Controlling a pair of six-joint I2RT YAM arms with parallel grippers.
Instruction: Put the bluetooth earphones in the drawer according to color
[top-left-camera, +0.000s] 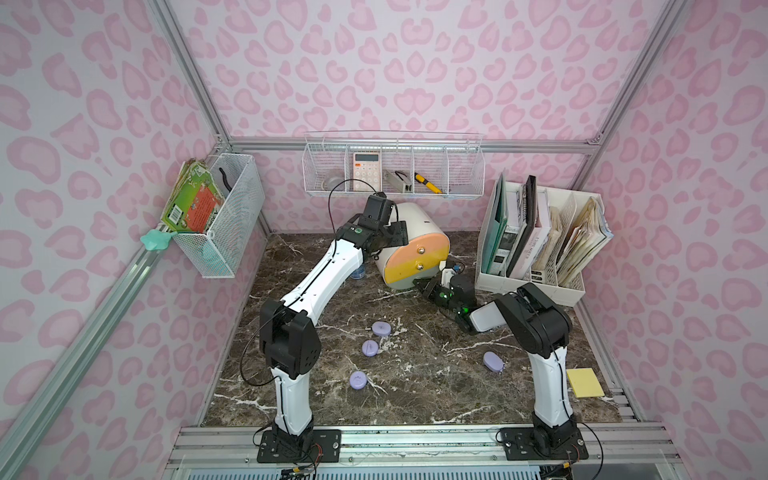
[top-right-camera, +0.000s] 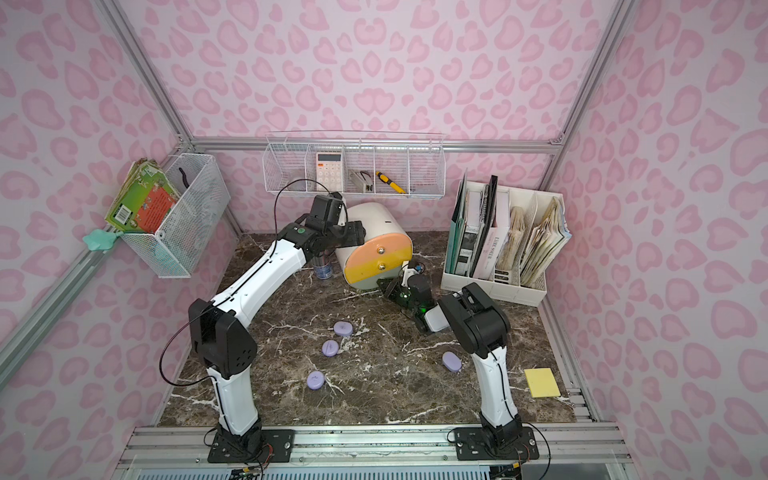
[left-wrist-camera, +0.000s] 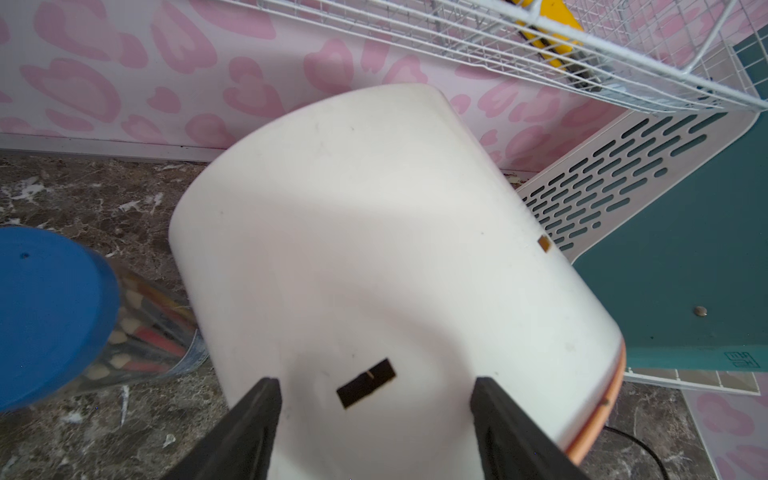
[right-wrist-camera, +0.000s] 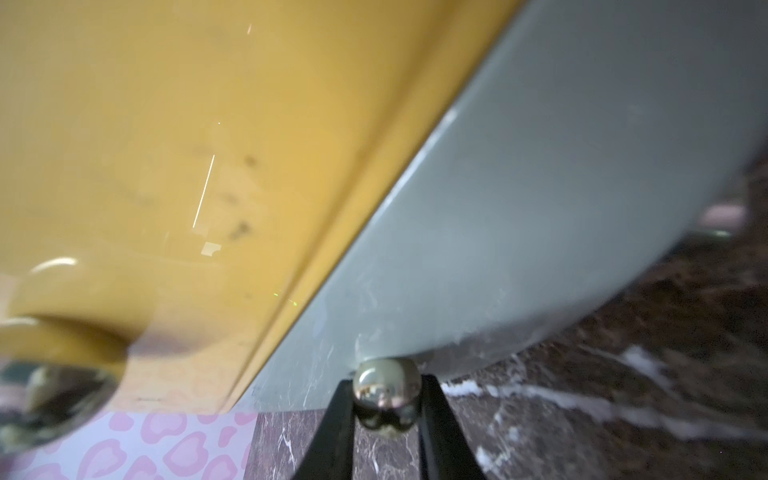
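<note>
Several lilac round earphone cases lie on the dark marbled table: a back one (top-left-camera: 381, 329), a middle one (top-left-camera: 369, 348) and a front one (top-left-camera: 357, 380) toward the left, plus a right one (top-left-camera: 492, 361). The white drawer cabinet (left-wrist-camera: 360, 208) has an orange upper front (top-left-camera: 421, 247), a yellow drawer (right-wrist-camera: 176, 120) and a grey-blue bottom drawer (right-wrist-camera: 512, 240). My left gripper is open over the cabinet's white top. Low at its front, my right gripper has its fingers (right-wrist-camera: 339, 424) on either side of the bottom drawer's metal knob (right-wrist-camera: 387, 377); their grip is unclear.
A jar with a blue lid (left-wrist-camera: 48, 312) stands left of the cabinet. On the right is a white file holder (top-left-camera: 520, 283); a wire basket (top-left-camera: 460, 193) hangs behind. A yellow pad (top-left-camera: 585, 382) lies front right. The central foreground is clear.
</note>
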